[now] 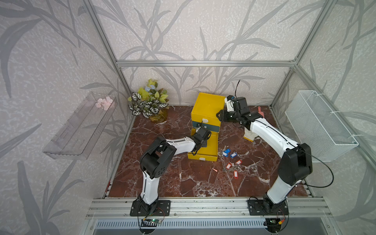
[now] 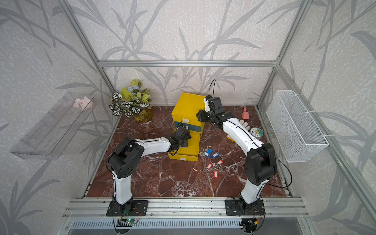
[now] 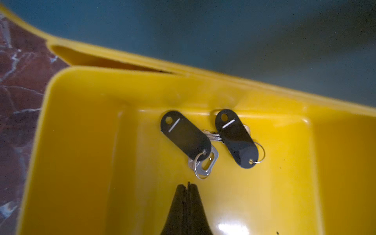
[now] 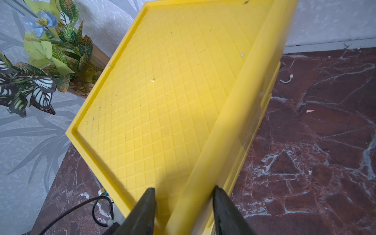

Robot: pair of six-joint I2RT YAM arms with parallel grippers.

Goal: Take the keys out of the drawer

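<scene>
The lower yellow drawer point(image 1: 210, 152) is pulled out from the cabinet. At its back lie two bunches of keys with black tags, a left one point(image 3: 183, 133) and a right one point(image 3: 237, 141). My left gripper is inside the drawer, shut, just short of the left bunch, nothing visible between its fingers. My right gripper is part open around the edge of the cabinet's yellow top point(image 4: 164, 90), at its right side.
Several blue tags point(image 1: 231, 154) and red tags point(image 1: 235, 173) lie right of the drawer. A plant point(image 1: 150, 101) stands back left, a white wire basket point(image 2: 295, 125) at the right. The front left of the table is clear.
</scene>
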